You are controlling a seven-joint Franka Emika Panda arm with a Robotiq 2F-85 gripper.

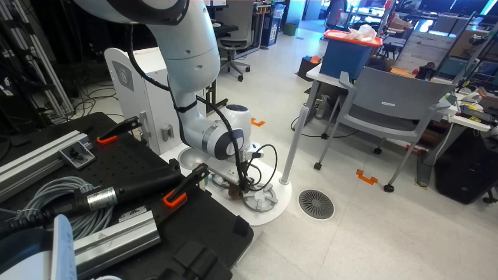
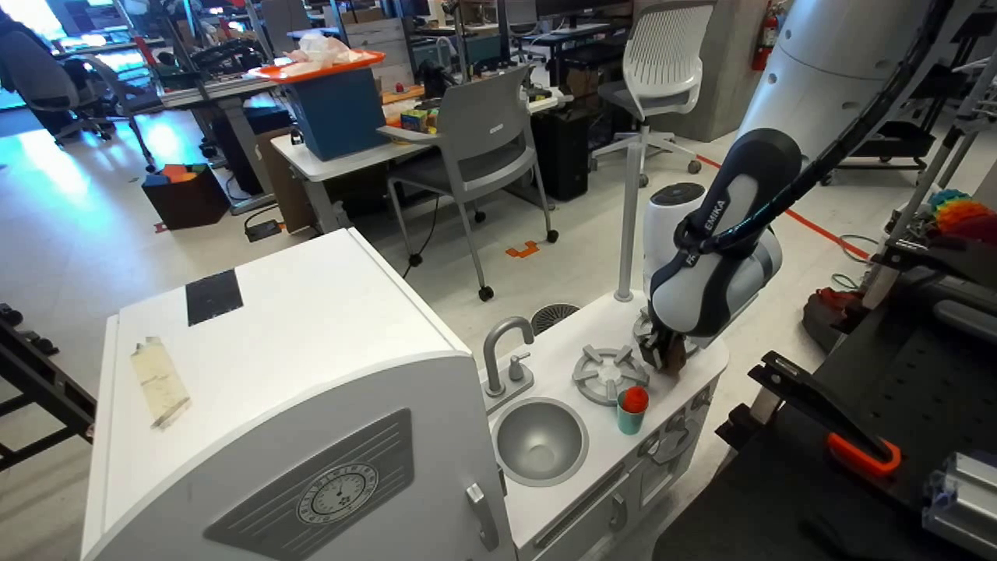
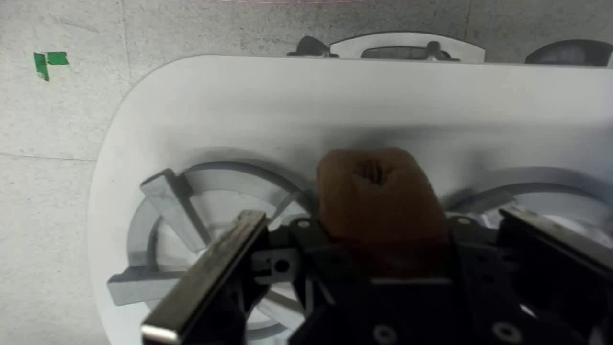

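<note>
In the wrist view, a brown object with a small dark hollow in its end [image 3: 376,195] sits between the fingers of my gripper. Dark finger parts stand close on both its sides; whether they press on it cannot be made out. Exterior view 2 has the gripper [image 2: 661,351] low over the stove end of the white toy kitchen counter, the brown object [image 2: 674,359] at its tip. From exterior view 1, the brown object [image 1: 234,191] shows just beside the gripper [image 1: 242,186]. Its underside is hidden.
Grey burners [image 2: 609,374] flank the gripper. A teal cup [image 2: 630,419] with something red in it stands near the counter's front edge. Farther along are the sink [image 2: 542,441] and faucet [image 2: 505,347]. An upright grey post [image 1: 295,144] rises at the counter's corner.
</note>
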